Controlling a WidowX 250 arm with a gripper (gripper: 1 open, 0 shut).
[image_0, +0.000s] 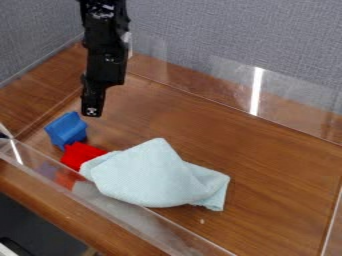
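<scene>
The black gripper (94, 104) hangs at the upper left above the wooden floor, a little up and right of a blue block (67, 128); whether its fingers are open or shut is unclear. A red block (82, 155) lies below the blue one, partly covered on its right by a pale blue-white cloth (154, 178) that is crumpled on the floor at lower middle.
A clear plastic wall (257, 92) runs along the back, with another along the near left edge close to the blocks. The wooden floor (274, 160) is otherwise clear across the middle and right.
</scene>
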